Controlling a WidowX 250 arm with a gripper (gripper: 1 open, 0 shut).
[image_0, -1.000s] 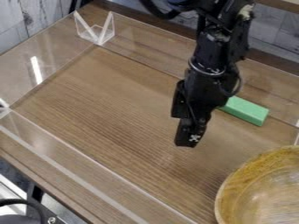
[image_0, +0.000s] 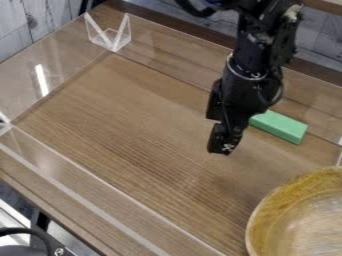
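My black gripper (image_0: 225, 126) hangs over the middle-right of the wooden table, its fingers open and pointing down, with nothing visible between them. A green block (image_0: 281, 126) lies just right of it, partly hidden behind the gripper.
A yellow round bowl (image_0: 294, 215) fills the lower right. A small clear plastic holder (image_0: 110, 32) sits at the back left. The table's left and middle are clear. Walls border the back.
The gripper has moved slightly up and back in the view over the last second. The green block, bowl and holder look unmoved.
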